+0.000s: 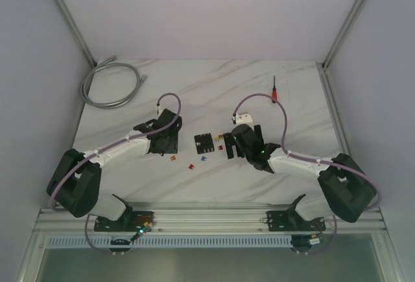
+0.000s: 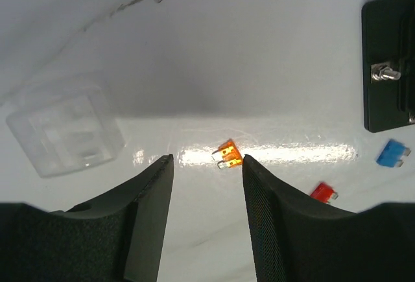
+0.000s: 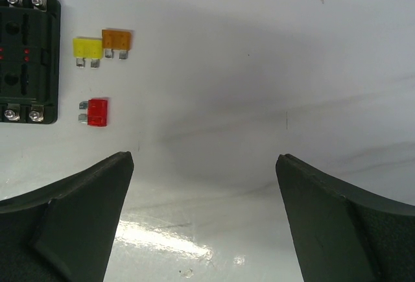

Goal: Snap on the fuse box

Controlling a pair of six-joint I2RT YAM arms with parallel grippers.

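The black fuse box point(image 1: 203, 143) lies mid-table; its edge shows at the right of the left wrist view and the left of the right wrist view point(image 3: 26, 61). My left gripper hangs just left of it, partly open, above an orange fuse point(image 2: 230, 154). A clear plastic cover point(image 2: 65, 126) lies to the left. A blue fuse point(image 2: 390, 153) and red fuse point(image 2: 322, 192) lie below the box. My right gripper stands open, beside a yellow fuse point(image 3: 87, 48), an amber fuse point(image 3: 116, 39) and a red fuse point(image 3: 97, 112).
A coiled grey hose point(image 1: 113, 104) lies at the back left and a red screwdriver point(image 1: 274, 94) at the back right. The back middle of the table is clear.
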